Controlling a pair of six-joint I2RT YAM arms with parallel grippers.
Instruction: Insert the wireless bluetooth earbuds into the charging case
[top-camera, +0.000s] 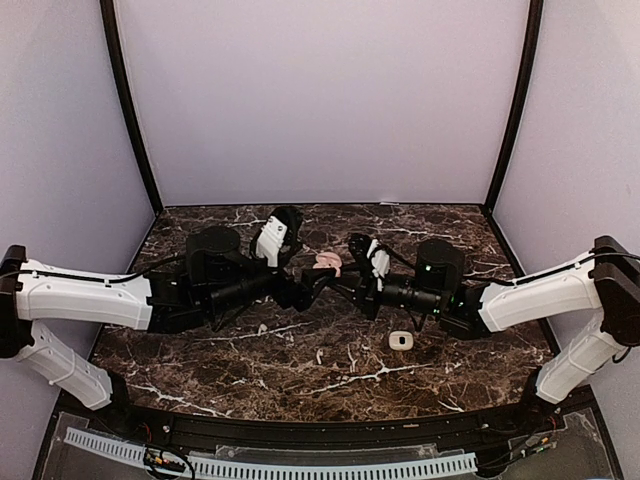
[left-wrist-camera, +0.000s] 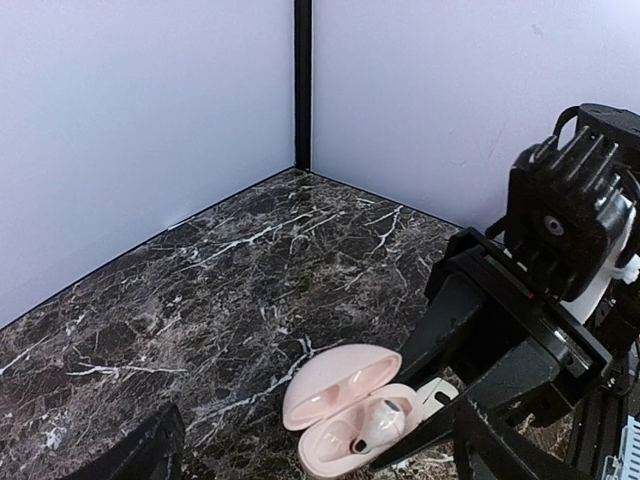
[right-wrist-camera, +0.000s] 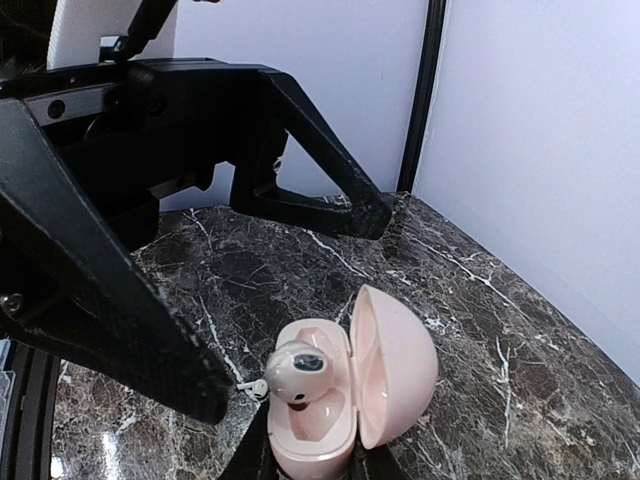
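A pink charging case (top-camera: 328, 262) with its lid raised is held up in my right gripper (top-camera: 342, 282), seen also in the left wrist view (left-wrist-camera: 340, 450). A shiny pale earbud (right-wrist-camera: 300, 368) sits in one well of the case, tilted up; whether it is seated I cannot tell. My left gripper (top-camera: 300, 272) is beside and over the case, its fingers apart; in the right wrist view its black fingers (right-wrist-camera: 120, 300) flank the case from the left, holding nothing visible.
Small white pieces (top-camera: 319, 355) lie on the dark marble table, with a white square item (top-camera: 401, 340) near the right arm. White walls enclose the back and sides.
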